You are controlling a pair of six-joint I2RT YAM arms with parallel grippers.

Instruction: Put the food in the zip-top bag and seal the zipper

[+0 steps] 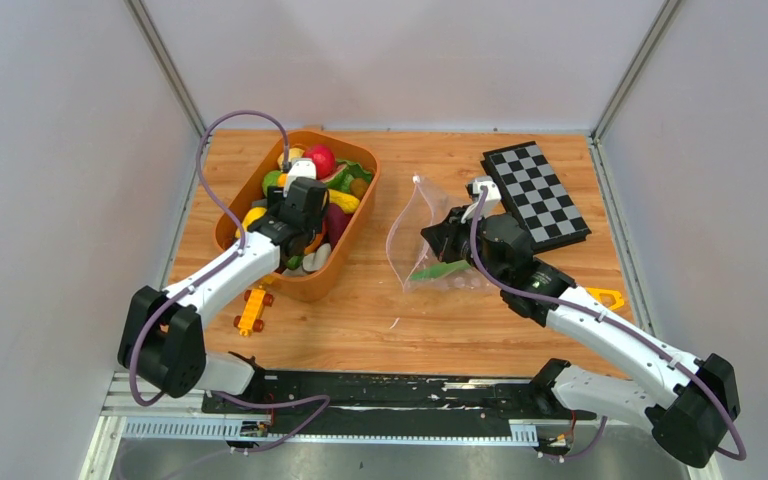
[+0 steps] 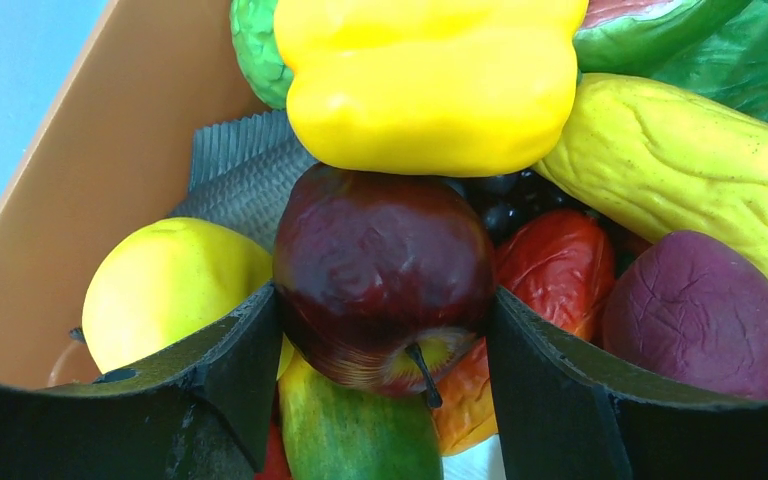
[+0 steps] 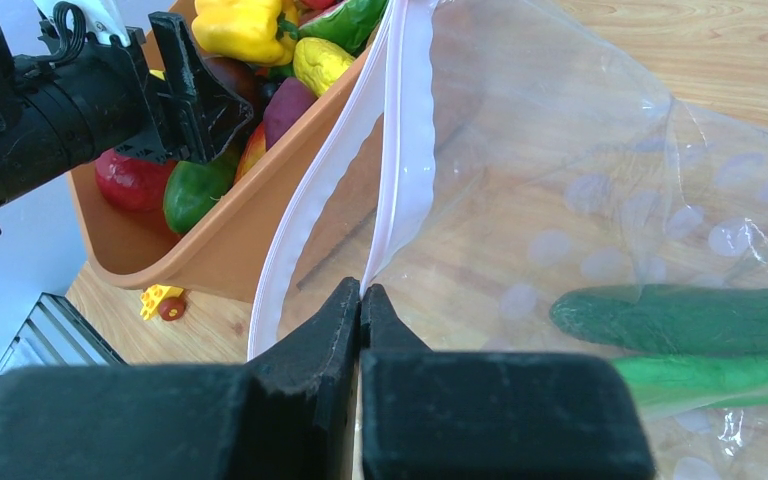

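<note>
In the left wrist view a dark red apple [image 2: 380,270] is pinched between the two fingers of my left gripper. It sits among the other food in the orange bin [image 1: 305,288], below a yellow pepper [image 2: 430,90]. My right gripper is shut on the rim of the clear zip top bag [image 3: 560,130], whose white zipper strips [image 3: 408,130] stand apart above the fingertips. Inside the bag lie a cucumber [image 3: 680,318] and a bright green item [image 3: 710,375]. From the top, the left arm hides the apple.
Around the apple are a yellow fruit [image 2: 175,290], a purple eggplant [image 2: 700,315] and a yellow squash [image 2: 690,165]. A checkerboard [image 1: 537,195] lies behind the right arm. A toy car [image 1: 251,311] stands before the bin. Bare table separates bin and bag.
</note>
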